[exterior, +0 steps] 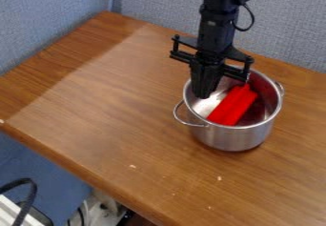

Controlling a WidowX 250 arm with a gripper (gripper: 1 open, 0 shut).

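Observation:
A steel pot (pixel 253 134) with a wire handle stands on the right part of the wooden table. A red object (pixel 234 105) lies inside it, toward the right. My black gripper (pixel 204 87) reaches down into the left part of the pot, beside the red object. Its fingertips look shut with nothing seen between them, though they are small and dark.
The table's left and front are clear. Grey padded walls stand behind and at the left. Cables and white hardware lie below the table's edge at the lower left.

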